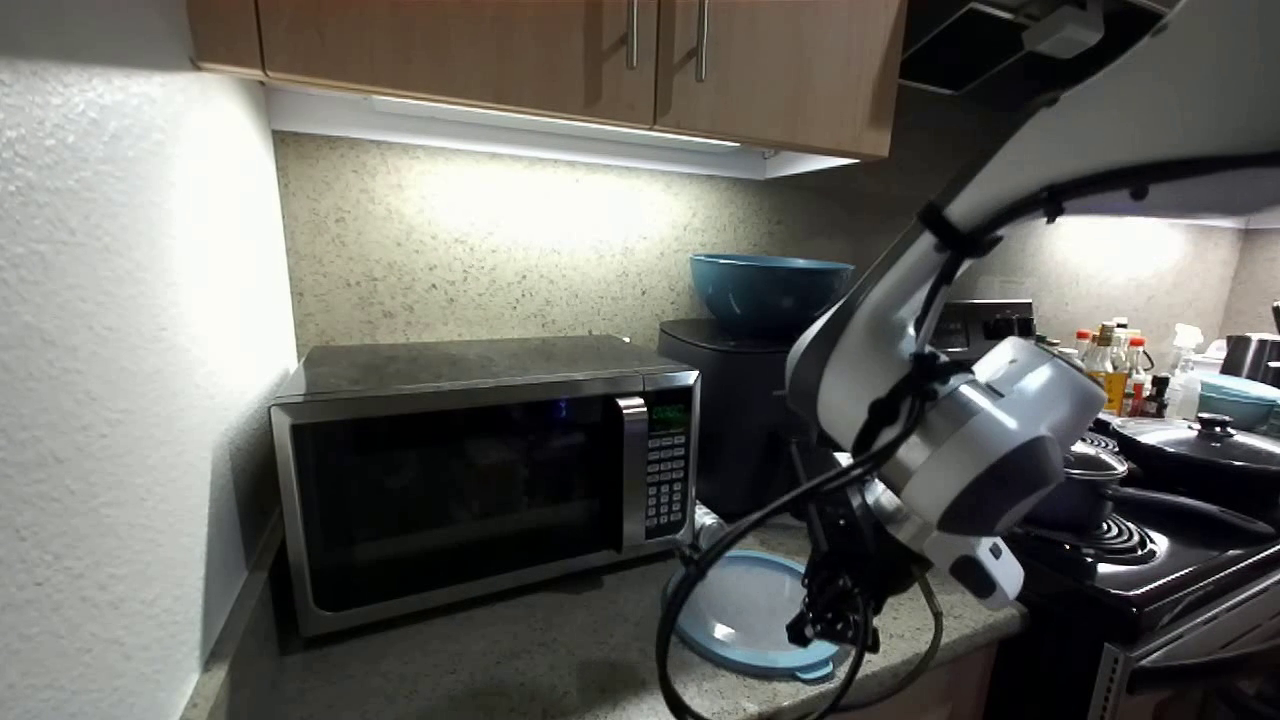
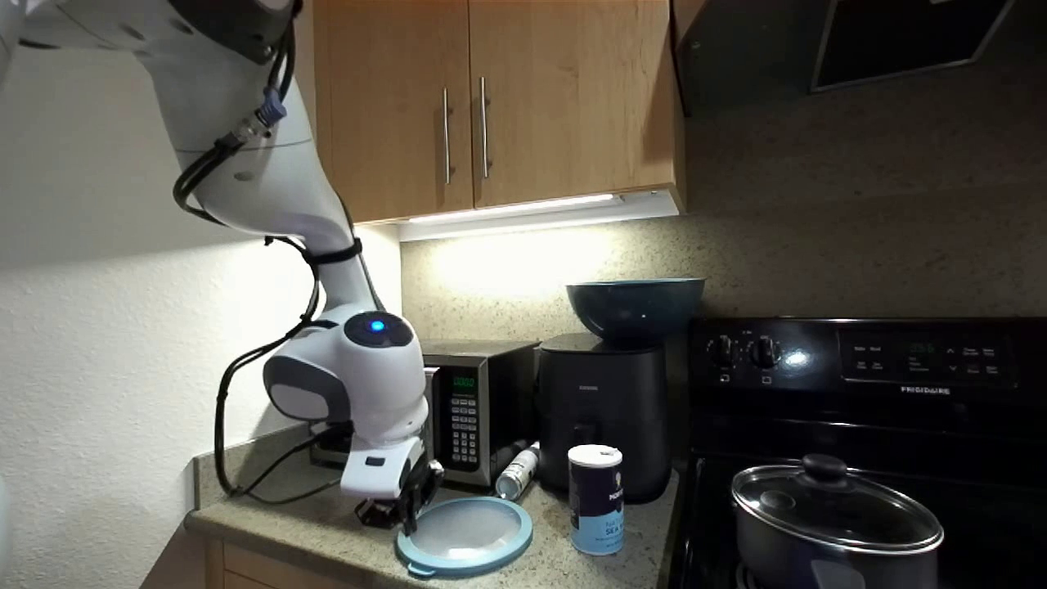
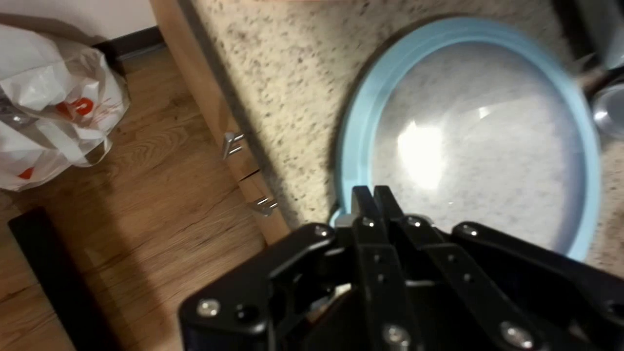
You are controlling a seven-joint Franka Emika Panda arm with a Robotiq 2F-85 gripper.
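A round lid [image 3: 479, 134] with a light blue rim and clear centre lies on the speckled counter. It also shows whole in exterior view 2 as the lid [image 2: 466, 535], and partly behind cables in exterior view 1 as the lid [image 1: 750, 606]. My black gripper has its fingertips together, with nothing visible between them. In the wrist view they overlap the lid's near rim, close to its small tab; they appear to be above it. In exterior view 2 the gripper [image 2: 404, 520] is at the lid's left side.
A salt canister [image 2: 595, 499] stands right of the lid, with a can [image 2: 517, 473] lying behind. The microwave [image 1: 480, 480] and air fryer [image 2: 604, 412] bound the back. A lidded pot [image 2: 834, 530] sits on the stove. The counter's front edge is close.
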